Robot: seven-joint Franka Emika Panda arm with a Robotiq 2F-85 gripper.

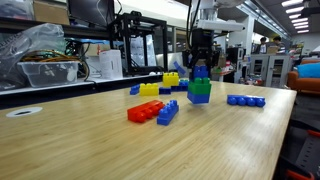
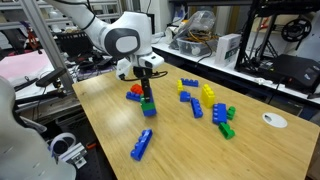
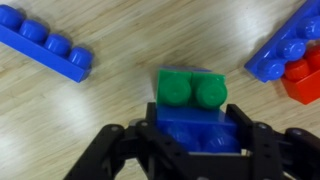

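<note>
A small stack of bricks hangs from or stands under my gripper, which is shut on its top blue brick (image 3: 200,132). Beneath that sits a green brick (image 1: 200,86), its studs showing in the wrist view, and at the bottom is another blue brick (image 1: 199,98). Exterior view 2 shows the green brick (image 2: 148,102) just under the gripper (image 2: 147,93). Whether the stack touches the table cannot be told.
A long blue brick (image 3: 45,43) lies on one side of the stack. On the other lie a blue brick (image 1: 168,113) and a red brick (image 1: 145,111). Yellow bricks (image 2: 208,95) and several others are farther along; the near table (image 1: 80,140) is bare.
</note>
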